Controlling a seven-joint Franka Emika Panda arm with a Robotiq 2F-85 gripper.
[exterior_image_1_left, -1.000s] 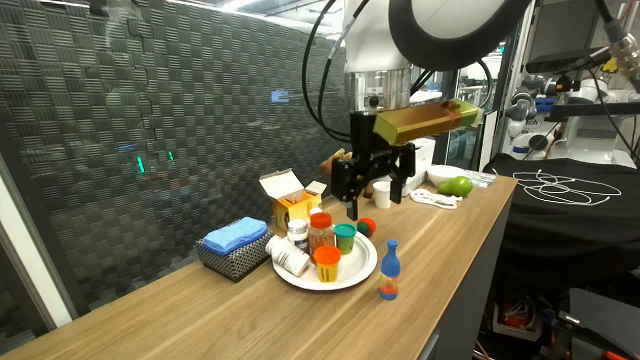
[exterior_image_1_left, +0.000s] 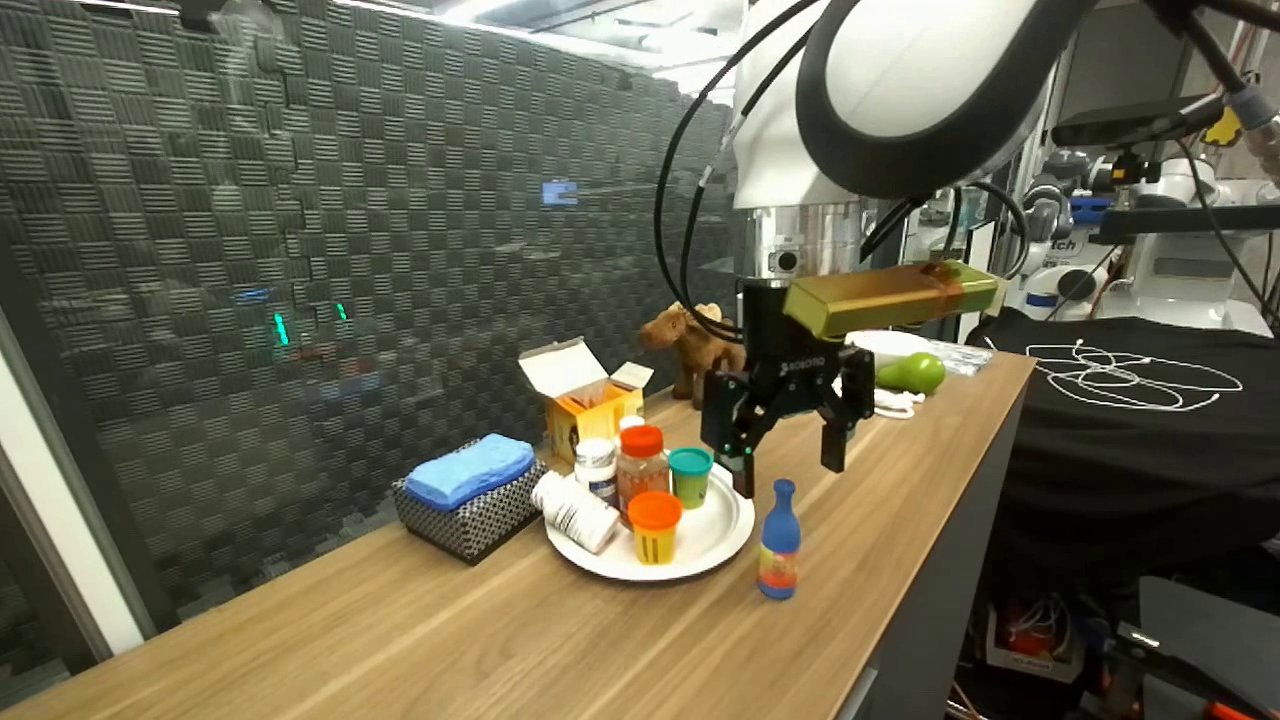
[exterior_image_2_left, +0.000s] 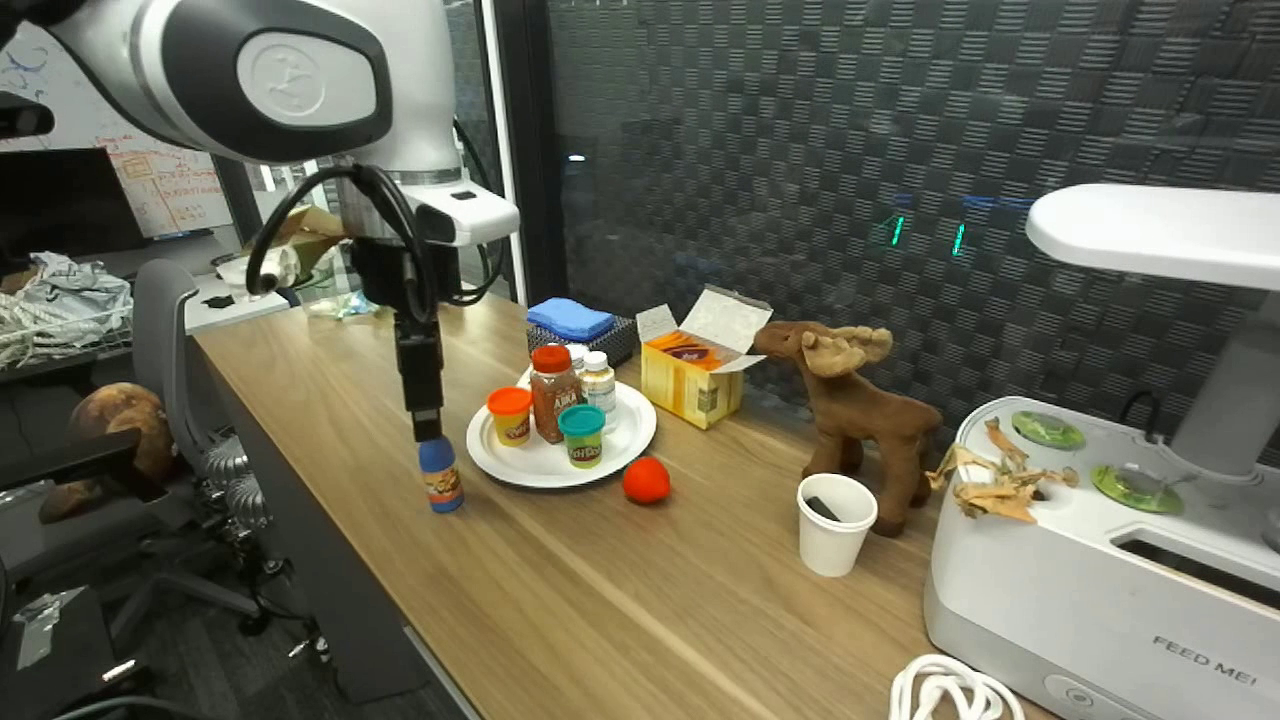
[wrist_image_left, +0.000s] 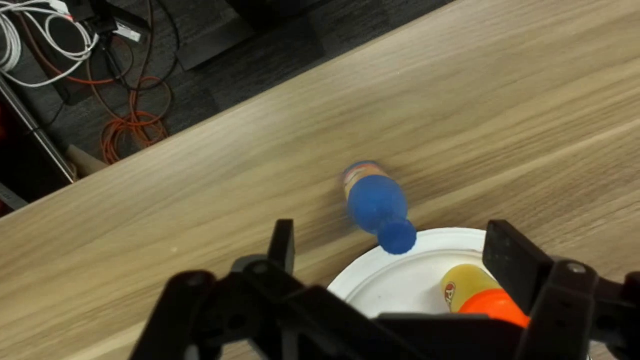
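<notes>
A blue bottle (exterior_image_1_left: 780, 544) with a colourful label stands upright on the wooden counter, just beside the white plate (exterior_image_1_left: 708, 554). My gripper (exterior_image_1_left: 786, 474) is open above it, fingers spread apart with nothing between them. From the second side, the fingers hang over the bottle (exterior_image_2_left: 439, 476) and hide its top. In the wrist view the bottle (wrist_image_left: 378, 204) shows from above, its cap lying between the two fingertips across the image but ahead of them. The plate bears an orange-lidded tub (exterior_image_2_left: 509, 415), a teal-lidded tub (exterior_image_2_left: 583, 436), a red-capped jar (exterior_image_2_left: 554, 394) and white bottles (exterior_image_2_left: 597, 386).
A red ball-like item (exterior_image_2_left: 647, 481) lies near the plate. Behind are a yellow box (exterior_image_2_left: 693, 382), a toy moose (exterior_image_2_left: 866, 414), a paper cup (exterior_image_2_left: 836, 524) and a blue cloth (exterior_image_1_left: 469, 470). Bare counter lies toward the front edge.
My gripper has come lower and shifted to the right in exterior view 1, nearer the blue bottle. It stays open, and the bottle and plate have not moved.
</notes>
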